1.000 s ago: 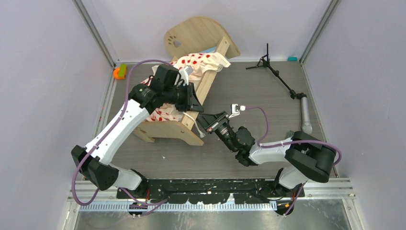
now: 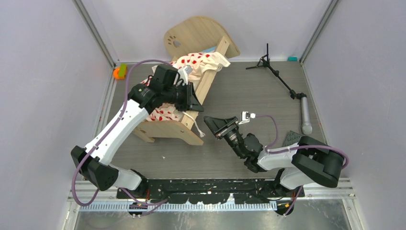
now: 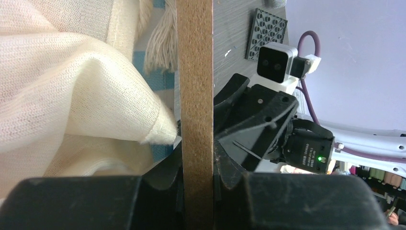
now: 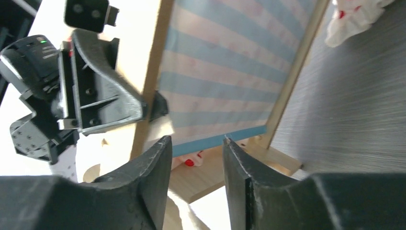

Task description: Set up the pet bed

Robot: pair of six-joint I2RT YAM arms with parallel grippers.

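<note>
The wooden pet bed stands at the centre left in the top view, with a paw cutout in its rounded headboard (image 2: 200, 34) and a low footboard (image 2: 165, 130). Cream cloth with red spots (image 2: 198, 62) lies bunched over it. My left gripper (image 2: 195, 106) is shut on the near end of the right side rail (image 2: 207, 82); in the left wrist view this rail (image 3: 196, 96) passes between its fingers. Blue-striped fabric (image 4: 225, 76) is stretched beneath the rail in the right wrist view. My right gripper is open and empty, clear of the bed's right side.
A white cord (image 2: 196, 125) dangles by the rail's near end. At the right lie a black stand (image 2: 280, 79) with a grey cylinder (image 2: 306, 115) and a dark studded plate (image 2: 292, 138). An orange-and-green toy (image 2: 119, 72) sits far left. Floor between bed and stand is clear.
My right gripper has drawn back to the right and slightly down, away from the rail's near end. The left arm, the bed and the cloth look unmoved.
</note>
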